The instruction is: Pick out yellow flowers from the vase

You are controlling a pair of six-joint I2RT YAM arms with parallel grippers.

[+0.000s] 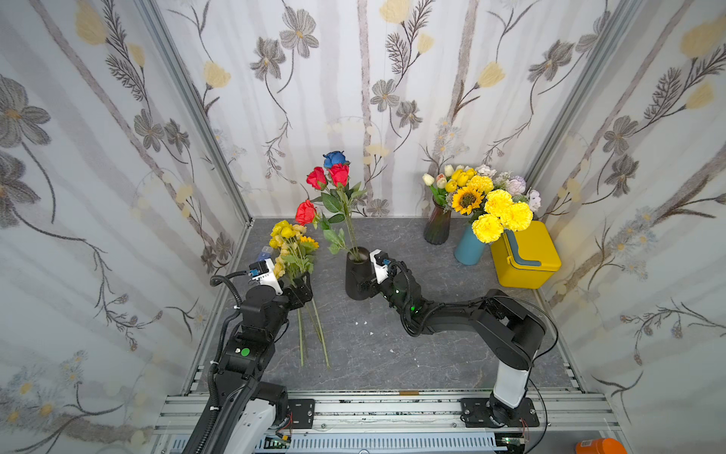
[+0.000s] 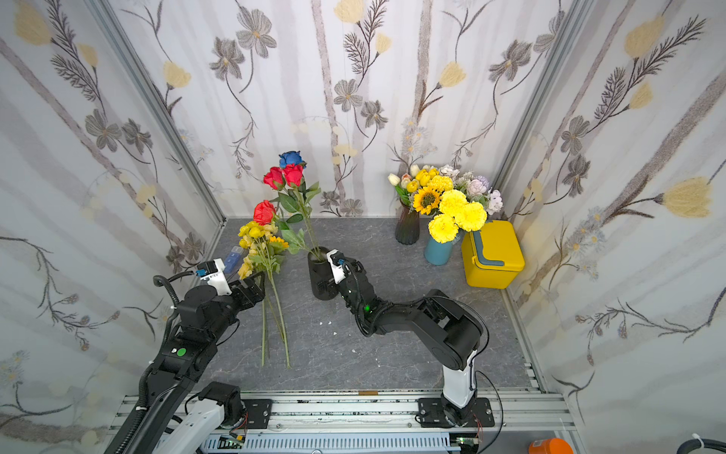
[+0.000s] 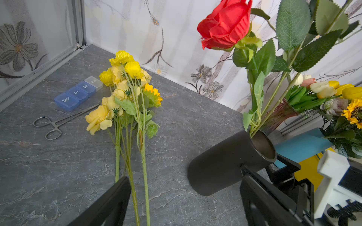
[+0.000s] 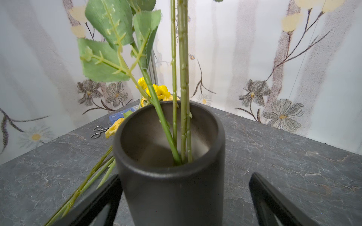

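The dark vase (image 1: 359,276) stands upright, holding red roses (image 1: 338,174) and a blue rose (image 1: 333,159) with leafy stems; no yellow bloom shows in it. To its left, yellow flowers (image 3: 120,88) lie on the table in a loose bunch, stems toward the front. My right gripper is open at the vase, whose wall fills the space between its spread fingers; whether they touch cannot be told. Over the lying stems, my left gripper is open, its fingers wide apart with nothing gripped.
Scissors (image 3: 54,126) and a blue pill box (image 3: 77,94) lie left of the bunch. At the back right stand a brown vase (image 1: 437,225) and a blue vase (image 1: 469,248), both full of flowers, beside a yellow box (image 1: 529,261). The front middle of the table is clear.
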